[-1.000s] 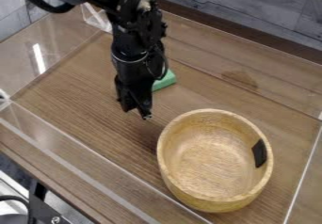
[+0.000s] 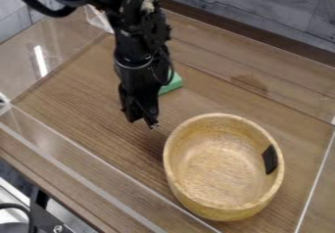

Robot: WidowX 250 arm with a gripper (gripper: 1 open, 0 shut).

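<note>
My black gripper [image 2: 141, 116] hangs low over the middle of the wooden table, shut, with nothing visible between its fingers. A green object [image 2: 170, 83] lies behind it, partly hidden by the arm. In front and to the right stands a large, round wooden bowl [image 2: 222, 203] with something small and black against the inside of its right wall.
The wooden table [image 2: 85, 115] is clear to the left and behind on the right. Grey plank boards form the back edge. A clear plastic item sits at the back left, and cables show at the front left corner.
The gripper has shifted only very slightly; the bowl and green object stay where they were.
</note>
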